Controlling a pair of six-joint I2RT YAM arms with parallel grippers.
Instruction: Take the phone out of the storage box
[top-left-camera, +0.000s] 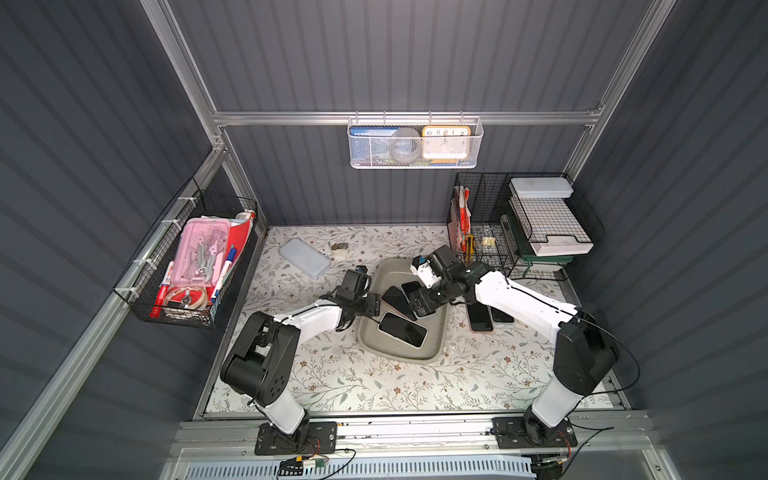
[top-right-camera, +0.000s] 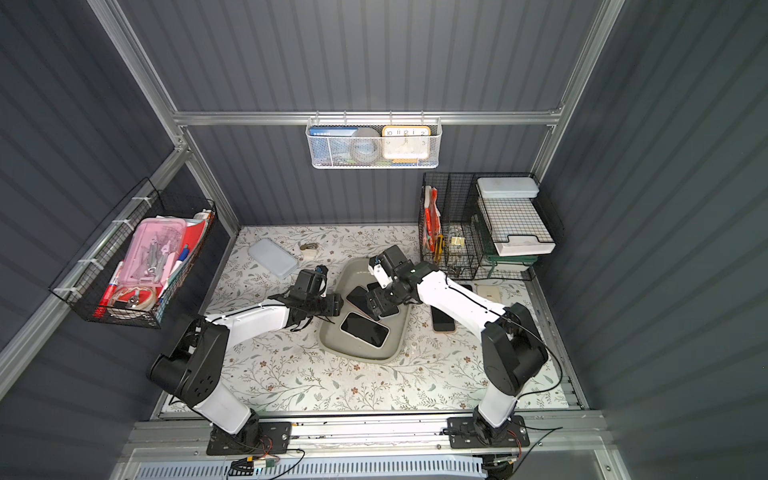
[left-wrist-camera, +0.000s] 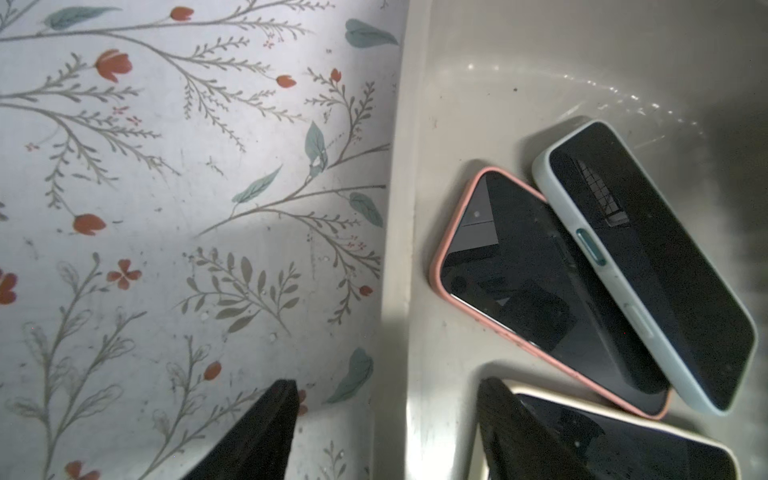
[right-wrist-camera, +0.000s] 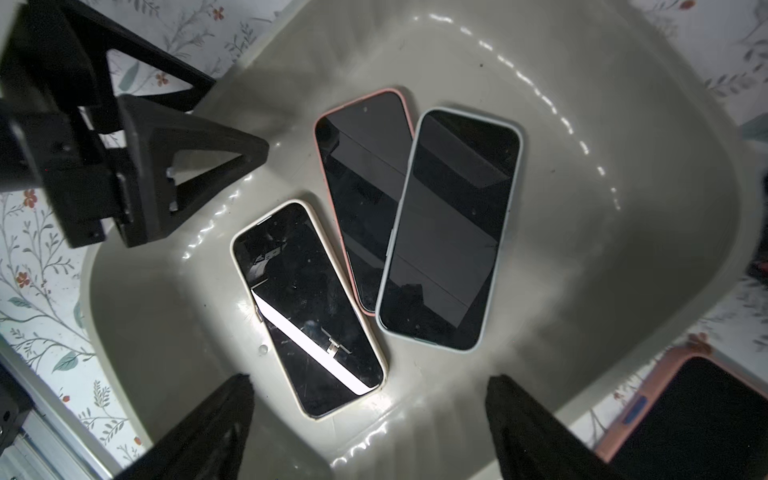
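Three phones lie in the grey storage box (right-wrist-camera: 608, 264): a cream one (right-wrist-camera: 308, 308), a pink-cased one (right-wrist-camera: 360, 184) and a light-blue one (right-wrist-camera: 448, 228), which overlaps or leans on the pink. My left gripper stands open above the box's left wall, beside the cream phone, the wall's rim between its fingers. My right gripper is open above the box, low in the top views over the light-blue phone, holding nothing.
Phones (top-left-camera: 480, 318) lie on the table right of the box, in front of a black wire rack (top-left-camera: 512, 224). A translucent lid (top-left-camera: 304, 254) lies back left. The front table is clear.
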